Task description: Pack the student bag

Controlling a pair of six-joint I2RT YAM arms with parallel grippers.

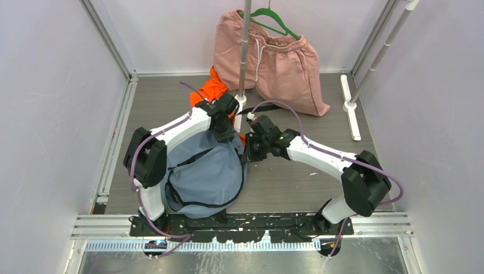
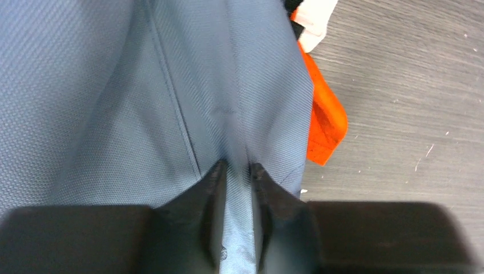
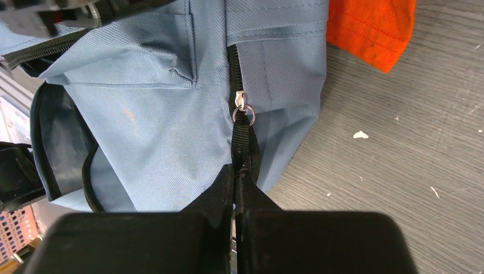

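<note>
The blue-grey student bag (image 1: 205, 174) lies on the floor at front left, its black zips showing. In the right wrist view my right gripper is shut on the black zip-pull strap (image 3: 242, 140), which hangs from a metal ring and slider at the bag's edge. My left gripper is over the bag's upper right part, its fingers part open with a narrow gap. A ridge of blue-grey fabric (image 2: 234, 131) runs into that gap; whether the fingers touch it, I cannot tell.
Orange cloth (image 1: 211, 87) lies behind and partly under the bag. A pair of pink shorts hangs at the back on a green hanger (image 1: 274, 17). A metal pole (image 1: 244, 57) on a white foot rises near the left arm. Right-hand floor is clear.
</note>
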